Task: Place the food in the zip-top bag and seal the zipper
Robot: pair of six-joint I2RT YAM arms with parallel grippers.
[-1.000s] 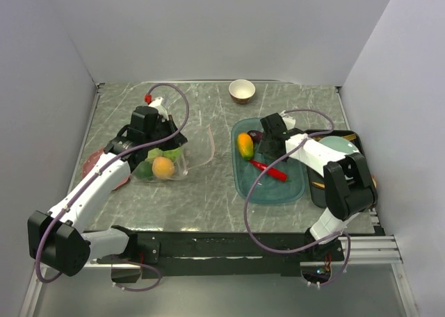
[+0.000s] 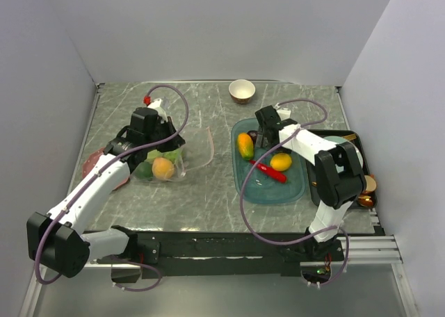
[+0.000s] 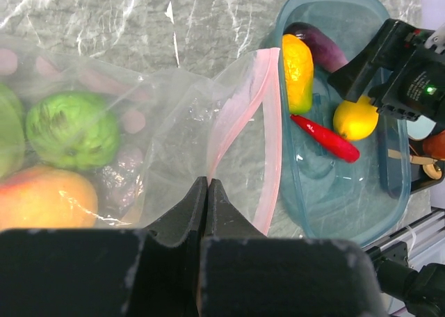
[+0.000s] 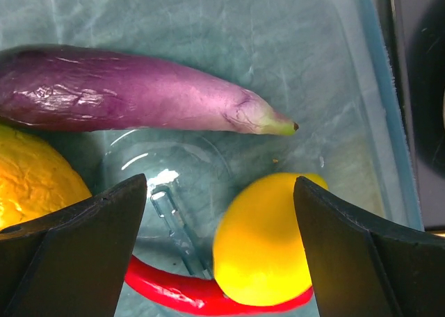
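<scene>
The clear zip top bag (image 3: pixel 174 115) lies on the counter with its pink-edged mouth toward the tray; a green fruit (image 3: pixel 73 129) and an orange fruit (image 3: pixel 47 197) show inside. My left gripper is shut at the bag's mouth, on the thin plastic edge. In the blue tray (image 2: pixel 265 195) are an eggplant (image 4: pixel 139 91), a yellow-orange mango (image 4: pixel 35 178), a red chili (image 4: pixel 170 289) and a lemon (image 4: pixel 261 244). Over the tray, my right gripper has its fingers apart; the lemon sits below, by the right finger, not gripped.
Behind the tray stands a white bowl (image 2: pixel 242 90). A dark tray (image 2: pixel 327 197) with several items is at the far right, and a pink plate (image 2: pixel 92 162) is partly hidden at left. Counter between bag and blue tray is bare.
My right gripper has shifted slightly left and toward the back of the blue tray. The lemon, earlier partly or wholly hidden under it, now shows nearer the front. My left arm is still.
</scene>
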